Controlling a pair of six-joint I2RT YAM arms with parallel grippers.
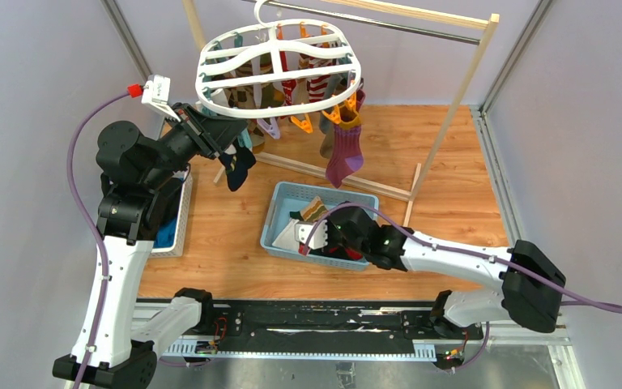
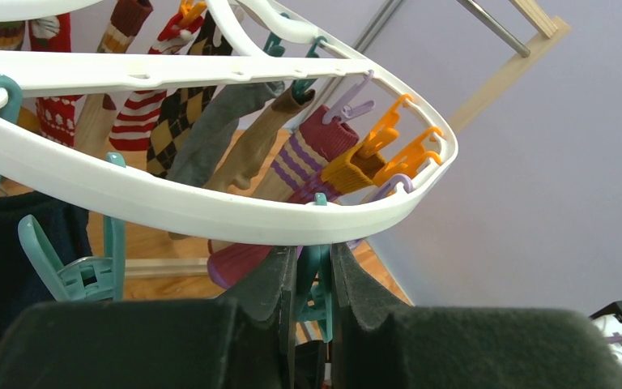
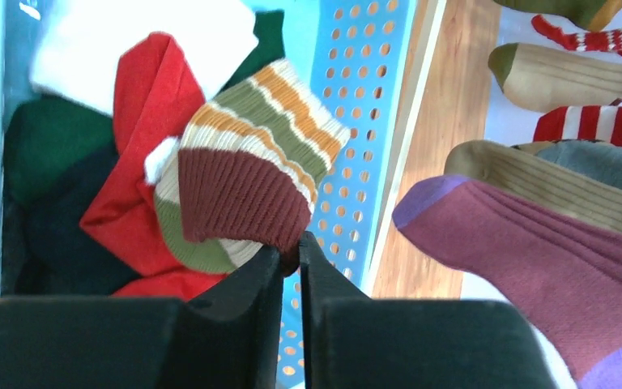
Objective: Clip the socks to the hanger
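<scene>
The white oval hanger (image 1: 278, 112) holds several clipped socks. At its left front, my left gripper is shut on a teal clip (image 2: 325, 301) hanging from the rim. A navy sock (image 1: 237, 168) dangles just below that arm. In the blue basket (image 3: 377, 89) lies a striped sock (image 3: 279, 105) with a maroon cuff (image 3: 239, 190). The cuff's end tapers between the fingertips of my right gripper, which is slightly open around it. From the top, the right fingertips are mostly hidden by the wrist.
Red cloth (image 3: 150, 105) and white cloth (image 3: 146, 44) share the basket with dark green pieces. A purple sock (image 1: 346, 154) hangs above the basket's back edge. The wooden rack (image 1: 453, 105) stands behind, and a white bin (image 1: 180, 231) is at the left.
</scene>
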